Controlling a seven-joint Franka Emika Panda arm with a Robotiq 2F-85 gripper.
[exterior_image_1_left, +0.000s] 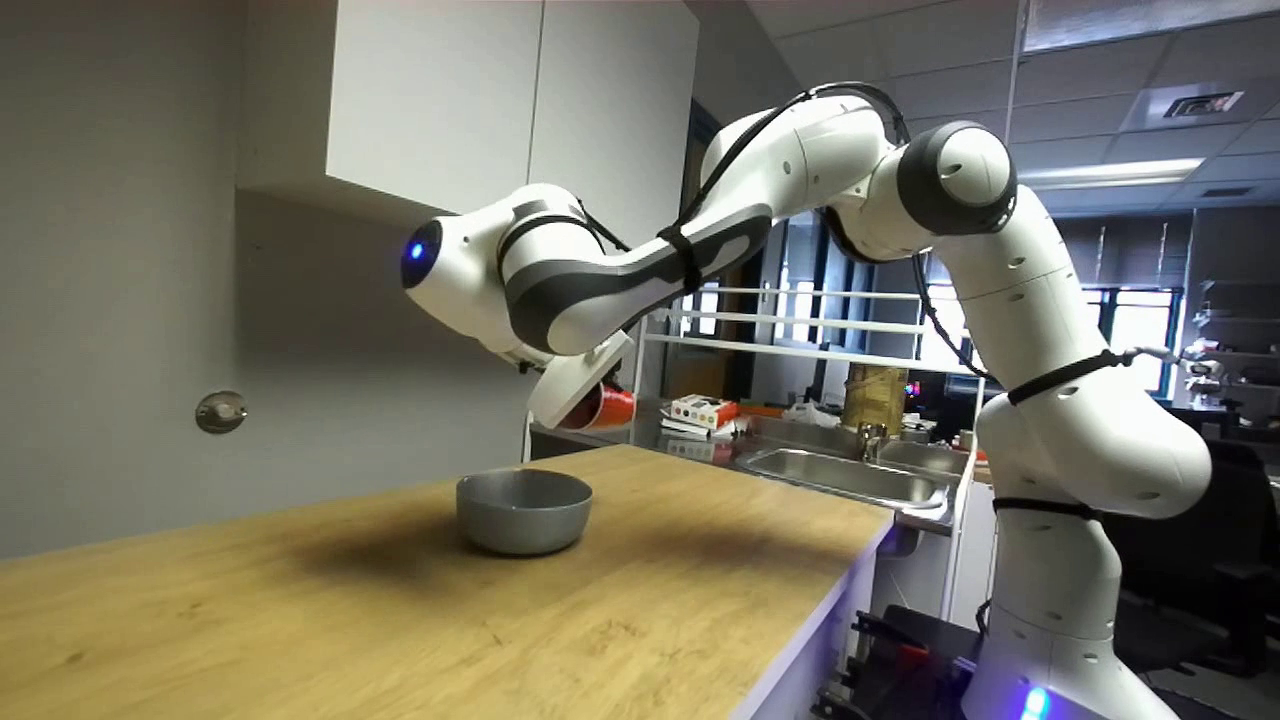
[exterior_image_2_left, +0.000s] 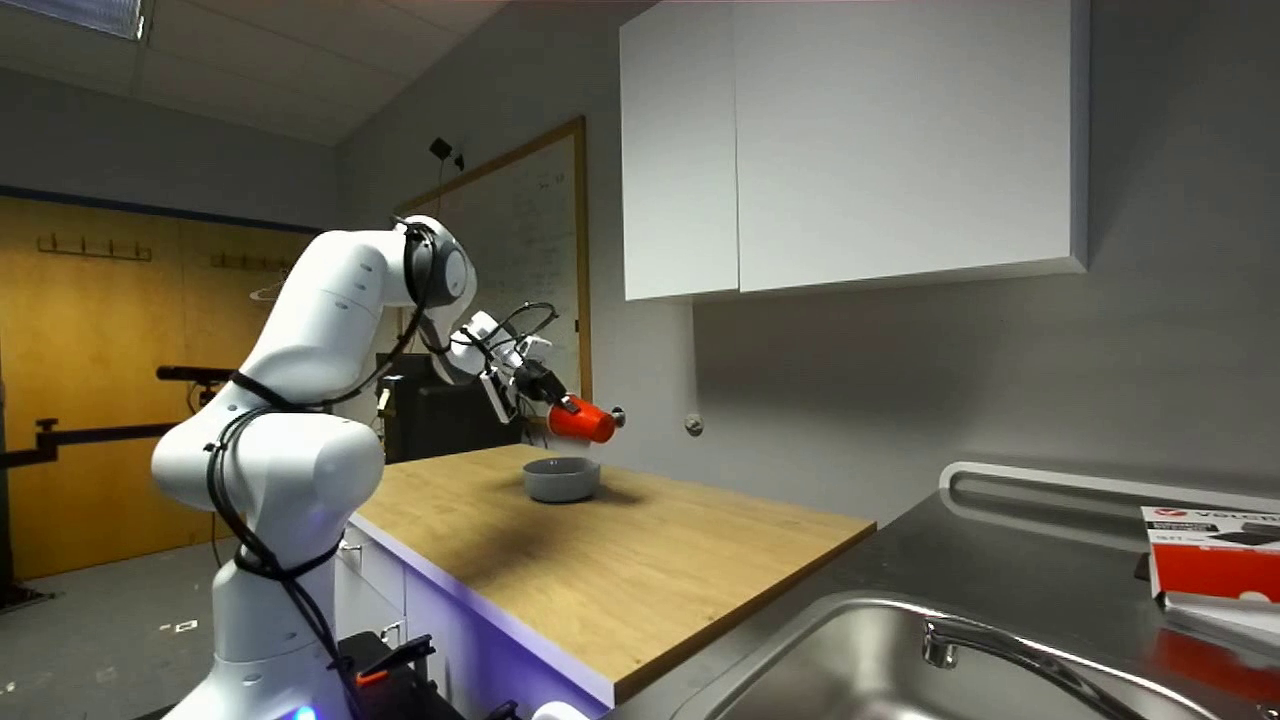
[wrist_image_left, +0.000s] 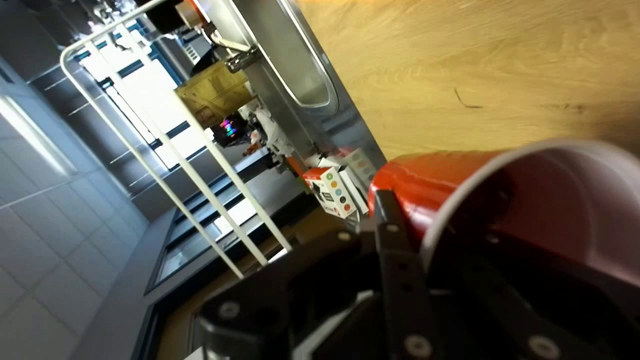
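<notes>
A red cup with a pale inside hangs nearly on its side above the wooden counter. My gripper is shut on its thin wall near the rim; in the wrist view one dark finger lies against the outside, while the other is mostly lost in the shadow of the mouth. A grey bowl stands upright on the counter, lower than the cup. In exterior view 1 the cup's mouth faces left and the white hand partly covers it. What the bowl holds cannot be made out.
White cabinets hang on the wall over the counter. Beyond the counter's far end are a steel sink and a red and white box. Around the bowl the wood is clear.
</notes>
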